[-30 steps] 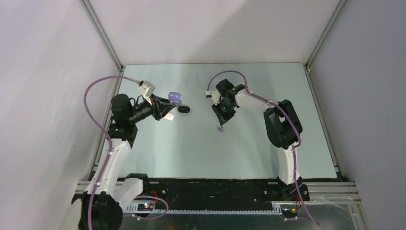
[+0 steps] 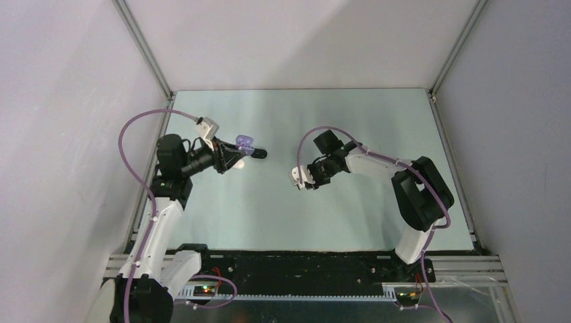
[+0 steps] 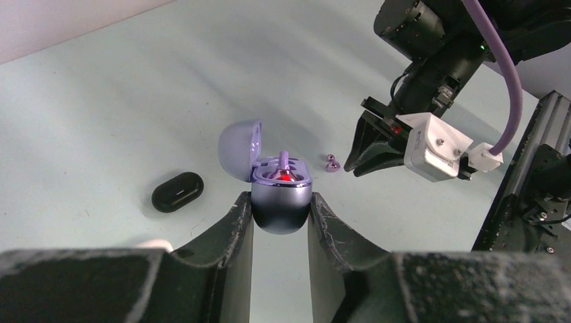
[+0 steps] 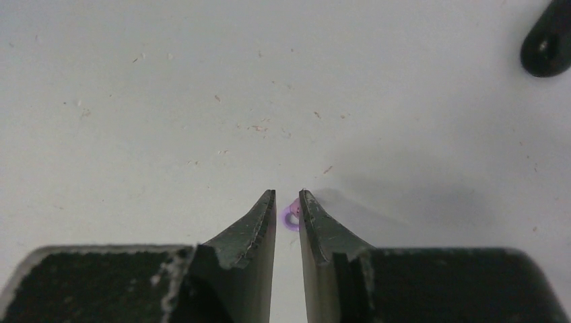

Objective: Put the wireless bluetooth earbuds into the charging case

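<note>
My left gripper (image 2: 232, 156) is shut on the purple charging case (image 3: 280, 202), held upright with its lid open; a purple earbud stem shows inside, beside a red light. On the table in the left wrist view lies a small purple earbud (image 3: 332, 166), near the fingertips of my right gripper. In the right wrist view my right gripper looks nearly shut just over the small purple piece (image 4: 291, 219), which is partly hidden behind the fingers; whether anything is between them is unclear.
A black oval object (image 3: 178, 192) lies beside the held case, with a white piece (image 3: 155, 245) partly hidden behind my left gripper. The middle and front of the table (image 2: 269, 215) are mostly clear.
The right arm has moved toward the front and swung round, its gripper now low over the earbud's spot. My left gripper with the case has shifted only slightly.
</note>
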